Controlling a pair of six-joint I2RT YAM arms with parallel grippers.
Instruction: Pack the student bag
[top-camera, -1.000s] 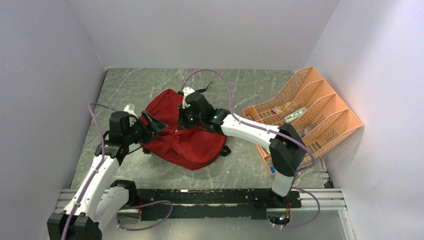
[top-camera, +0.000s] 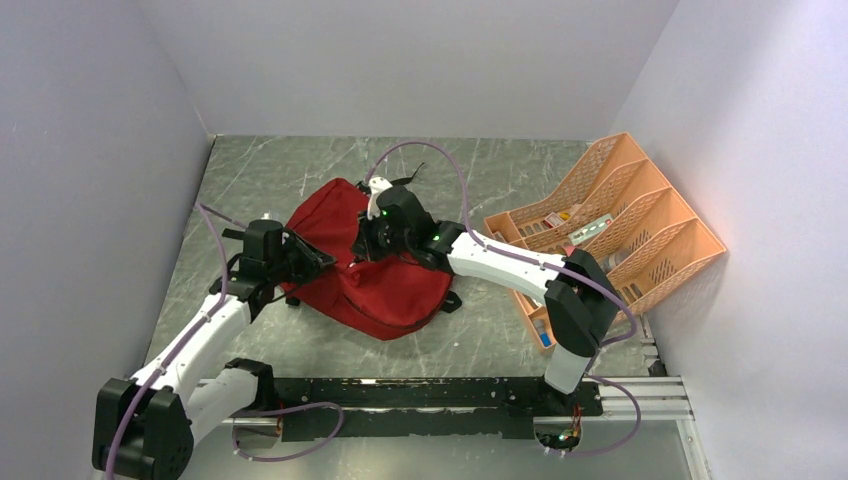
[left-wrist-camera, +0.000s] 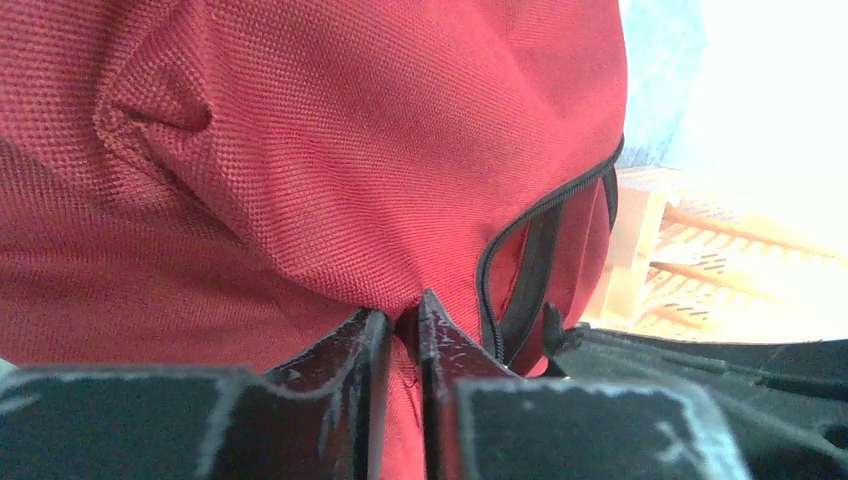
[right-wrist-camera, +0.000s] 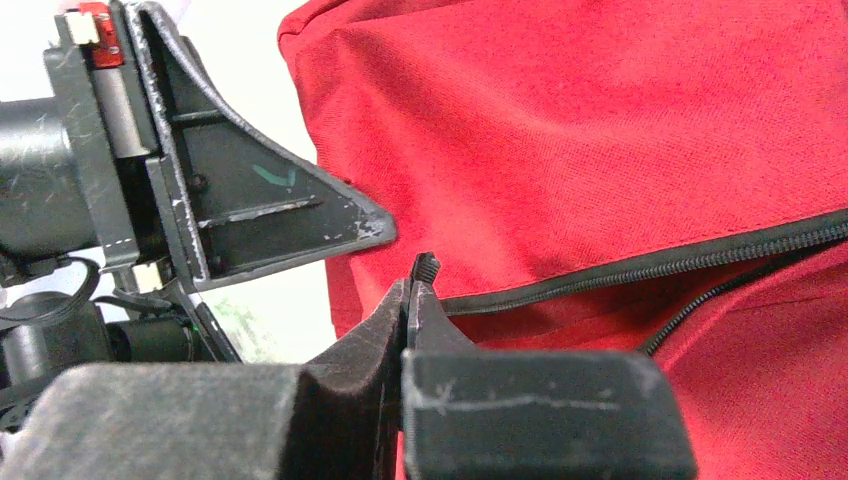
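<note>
The red bag (top-camera: 402, 300) lies on the table under both arms, its black zipper edge (right-wrist-camera: 640, 272) showing in the right wrist view. At the bag's left part is my left gripper (top-camera: 328, 262); its fingers (left-wrist-camera: 372, 345) have nearly come together, a narrow strip of red cloth showing between them. Whether they grip that cloth is unclear. My right gripper is shut over the bag, a small black piece at the end of the zipper edge sticking up between its tips. The bag's inside is mostly hidden.
An orange organizer (top-camera: 690, 262) with several compartments stands at the right, small items inside. Between bag and organizer the grey table (top-camera: 490, 335) is bare. The two grippers are close together over the bag.
The left gripper has come down and right onto the bag, and its fingers, wide apart before, have drawn nearly together. The right arm has barely shifted.
</note>
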